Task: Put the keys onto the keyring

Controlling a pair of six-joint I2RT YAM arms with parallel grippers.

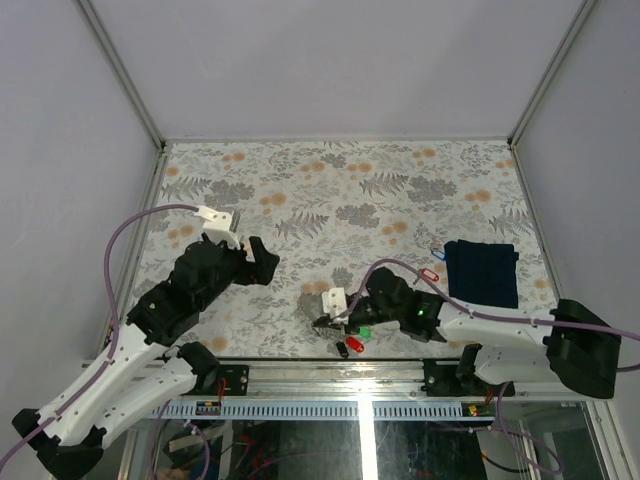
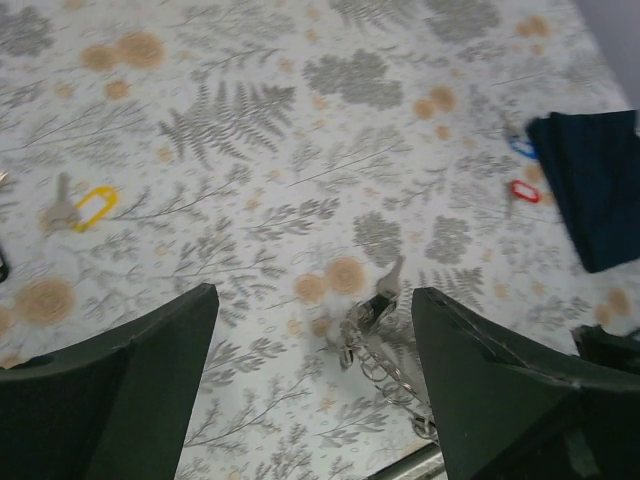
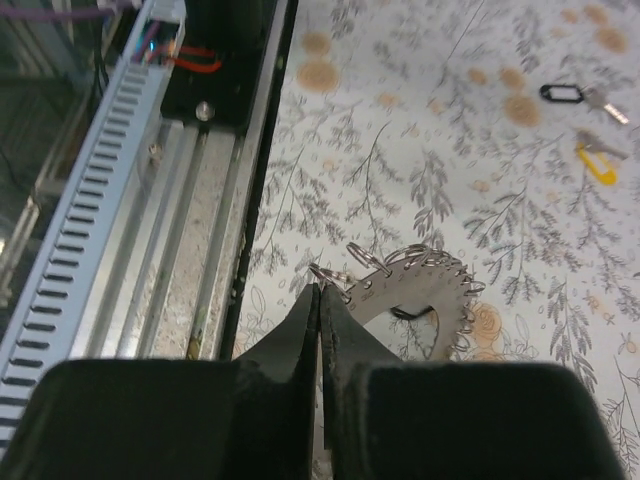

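My left gripper hangs open over the left of the mat, nothing between its fingers. My right gripper is shut, raised well above the mat at the front middle, holding a cluster of metal keyrings (image 2: 372,350), with keys partly hidden by it. Keys with a yellow tag (image 2: 92,208) and a black tag (image 3: 561,93) lie apart. Red (image 1: 429,274) and blue (image 1: 438,255) tagged keys lie by the dark cloth. Another red tag (image 1: 355,344), a green one (image 1: 364,332) and a black one (image 1: 342,349) sit near the front edge.
The folded dark cloth (image 1: 481,274) lies on the right of the patterned mat (image 1: 350,200). The back of the mat is clear. A metal rail (image 1: 300,372) runs along the front edge.
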